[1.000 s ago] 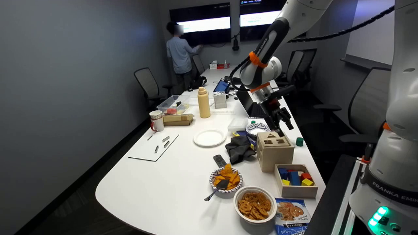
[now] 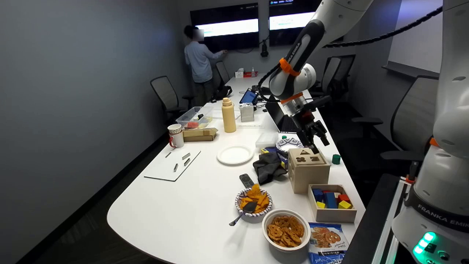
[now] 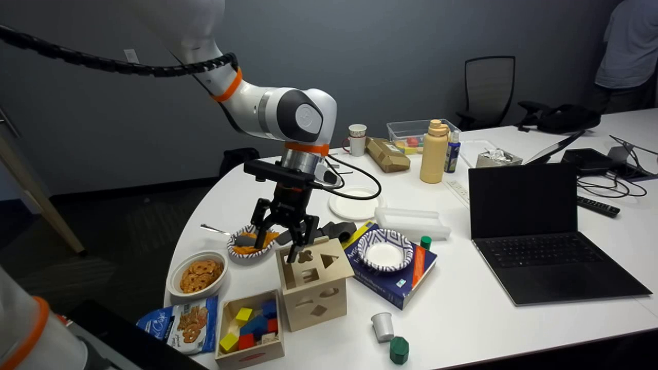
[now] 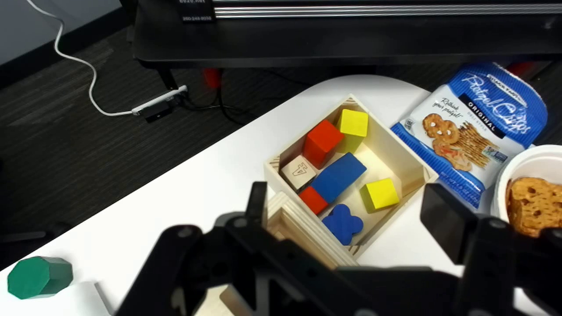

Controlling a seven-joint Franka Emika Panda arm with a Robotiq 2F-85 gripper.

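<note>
My gripper (image 3: 275,250) stands open above the wooden shape-sorter box (image 3: 315,303), its fingers apart and empty. Cut-out holes show in the top and side of that box. Beside it is a shallow wooden tray (image 4: 392,137) with several blocks, among them a blue flower-shaped block (image 4: 343,224), a yellow cube (image 4: 380,195) and a red block (image 4: 322,143). In the wrist view the tray appears between and beyond my fingertips, with the sorter box partly hidden by the gripper. A green block (image 3: 399,349) lies near the table edge by a small silver cup (image 3: 383,326).
Close to the tray are a pretzel bag (image 2: 327,242) and a bowl of pretzels (image 2: 286,230). A bowl of chips (image 2: 254,201) holds a spoon. Behind the sorter are a book (image 3: 404,293) bearing a patterned bowl (image 3: 385,250), and a laptop (image 3: 555,265). The table's front left is clear.
The arm and the table objects look unmoved. Only the person at the back has shifted slightly.
</note>
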